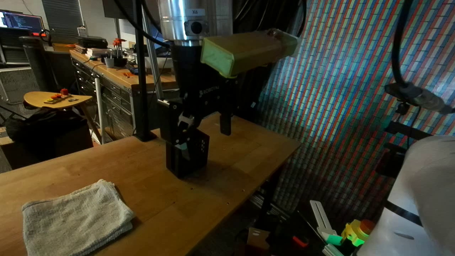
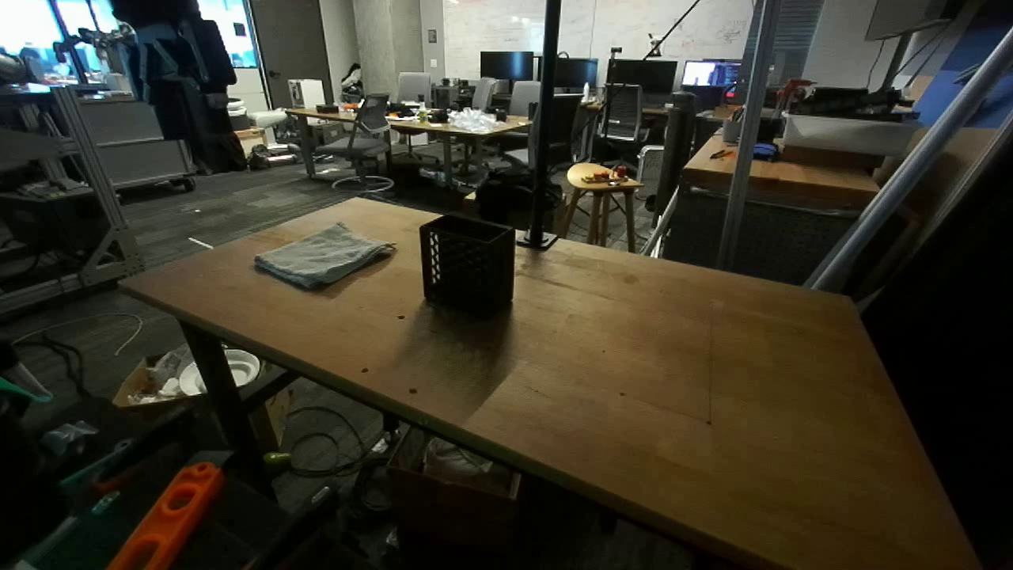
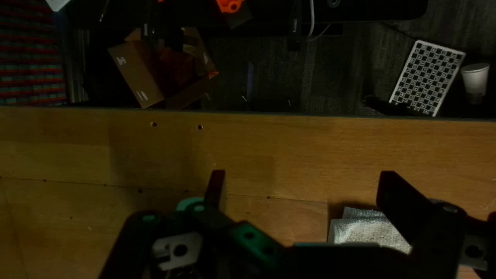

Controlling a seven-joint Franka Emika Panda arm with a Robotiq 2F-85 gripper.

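A black crate-like box (image 2: 468, 261) with holes in its side stands upright on the wooden table (image 2: 646, 351). To one side of it lies a folded grey cloth (image 1: 79, 217), flat on the wood; part of this cloth (image 3: 362, 232) appears in the wrist view behind a finger. My gripper (image 1: 203, 139) points down and is open, its two fingers wide apart with nothing between them in the wrist view. In exterior view 1 it overlaps the box (image 1: 187, 161) and hides its upper part. Exterior view 2 does not show the gripper; the wrist view does not show the box.
A black post (image 2: 541, 123) rises at the table's far edge, near the box. Much of the tabletop is bare. Beyond the near edge, a cardboard box (image 3: 139, 74) and a white cup (image 3: 475, 79) are in view below.
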